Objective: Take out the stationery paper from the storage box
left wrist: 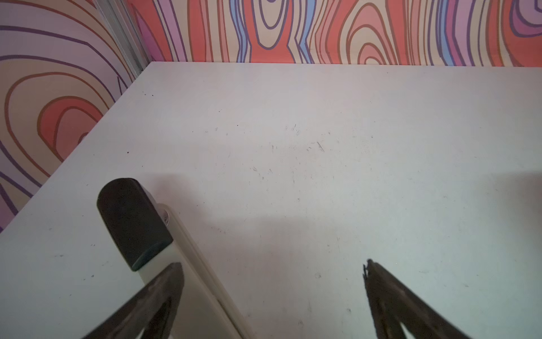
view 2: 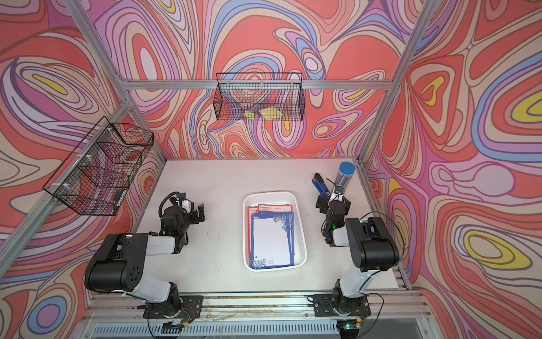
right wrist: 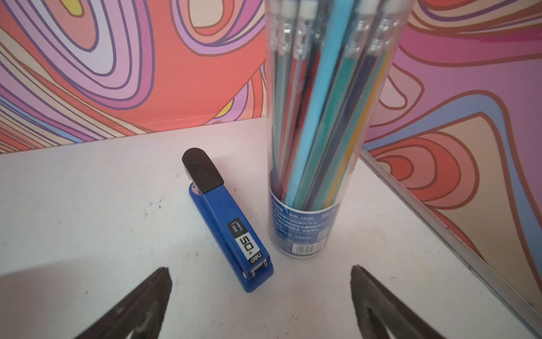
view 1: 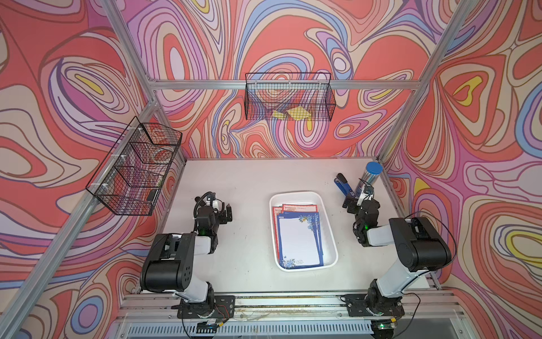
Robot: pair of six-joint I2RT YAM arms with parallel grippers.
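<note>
A white storage box (view 1: 331,251) stands on the table between my two arms. Inside it lie blue-bordered stationery paper (view 1: 300,240) with flower corners and, partly covered beneath, red-bordered sheets (view 1: 290,207). Well to the left of the box, my left gripper is open above the table. My right gripper stands open on the box's other side, nothing between its fingers. Neither gripper touches the paper, and neither wrist view shows the box.
A grey stapler (left wrist: 186,288) with a black end lies by the left gripper. Ahead of the right gripper are a blue stapler (right wrist: 228,226) and a clear tube of pencils (right wrist: 316,130). Wire baskets (view 1: 289,100) hang on the frame. The back middle of the table is bare.
</note>
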